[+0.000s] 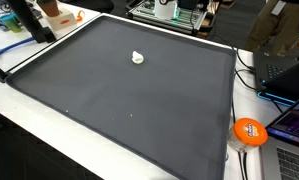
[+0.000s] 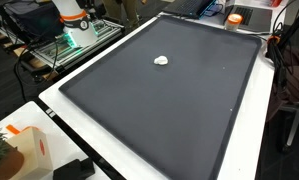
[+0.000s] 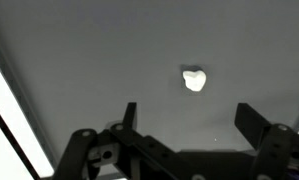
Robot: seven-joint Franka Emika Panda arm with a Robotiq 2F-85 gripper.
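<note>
A small white object (image 3: 194,78) lies alone on the dark grey board in the wrist view, just beyond the fingertips and roughly between them. My gripper is open, its two black fingers wide apart with nothing between them. Exterior view 1 has the same white object (image 1: 138,58) toward the back of the board (image 1: 139,100). In exterior view 2 the white object (image 2: 160,61) lies on the upper half of the board (image 2: 159,110). Neither exterior view shows the fingers.
Around the board runs a white table edge (image 2: 247,130). An orange-lidded jar (image 1: 249,133) stands beside an open laptop (image 1: 286,157) on the right. At the lower left of exterior view 2 is a potted plant (image 2: 3,157). The rest of the board is bare.
</note>
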